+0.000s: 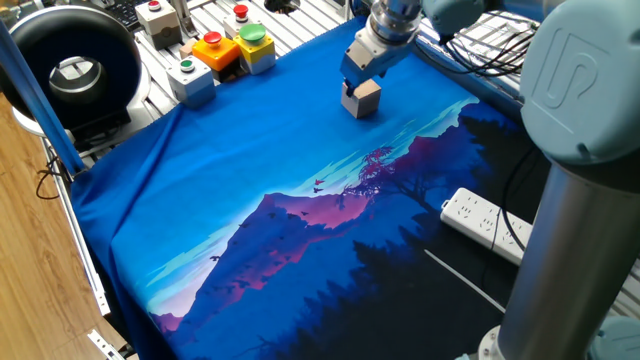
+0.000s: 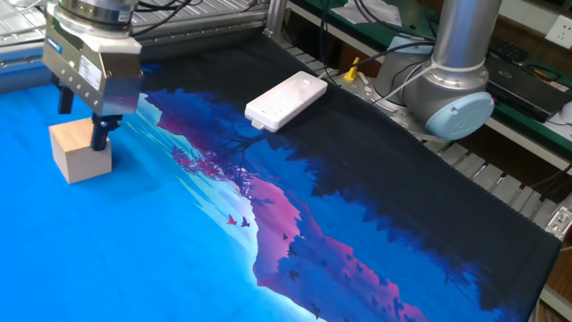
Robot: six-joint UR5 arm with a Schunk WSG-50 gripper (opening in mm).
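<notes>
A pale wooden cube (image 1: 363, 102) rests on the blue part of the printed cloth (image 1: 250, 120), near its far edge. In exterior view 2 my gripper (image 2: 81, 131) points down over the cube (image 2: 79, 159) with its dark fingers (image 2: 102, 132) spread apart. One finger overlaps the cube's right upper edge in that view; the other ends above and behind its left corner. Whether either touches the wood cannot be made out. The cube sits flat on the cloth, and exterior view 1 hides most of the fingers behind the gripper body.
Several push-button boxes, among them a yellow one with a green button (image 1: 254, 48), stand beyond the cloth's far left edge. A white power strip (image 1: 485, 220) lies on the dark side near the arm's column (image 1: 570, 260). The cloth's middle is clear.
</notes>
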